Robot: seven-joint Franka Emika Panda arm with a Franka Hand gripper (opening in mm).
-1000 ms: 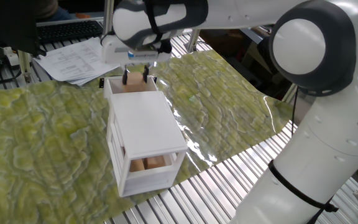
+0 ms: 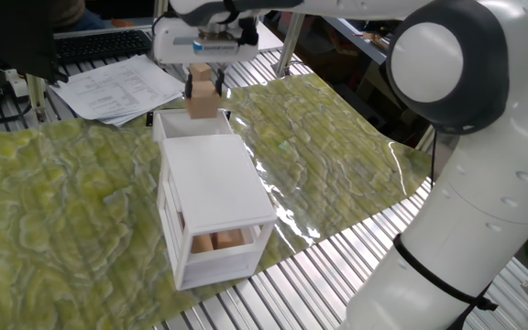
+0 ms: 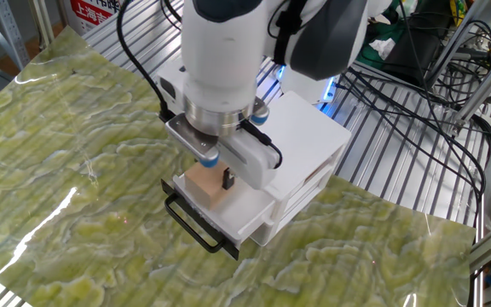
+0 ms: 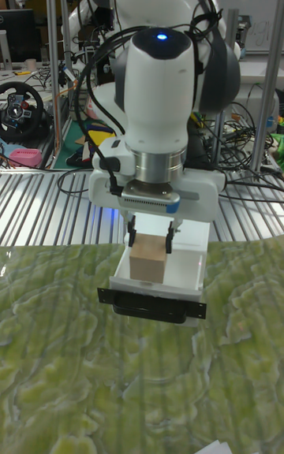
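Observation:
A light wooden block [image 2: 203, 103] [image 3: 205, 184] [image 4: 147, 262] hangs in my gripper [image 2: 203, 87] [image 4: 151, 243], which is shut on it with a black finger [image 4: 169, 243] at either side. In exterior view 1 the block stands above the pulled-out drawer [image 2: 168, 126] [image 4: 184, 273] of a small white cabinet [image 2: 216, 183] [image 3: 309, 128]. The drawer's black handle [image 3: 196, 226] [image 4: 151, 307] faces away from the cabinet. More wooden pieces [image 2: 227, 237] show through the cabinet's open lower end. What lies on the drawer floor behind the block is partly hidden.
A green marbled sheet [image 2: 62, 202] covers much of the slatted metal table [image 2: 324, 266] and is clear on both sides of the cabinet. Papers [image 2: 117, 89] and a keyboard [image 2: 104, 46] lie beyond it.
My gripper has risen with the block from inside the drawer to above it. The drawer and cabinet have stayed in place.

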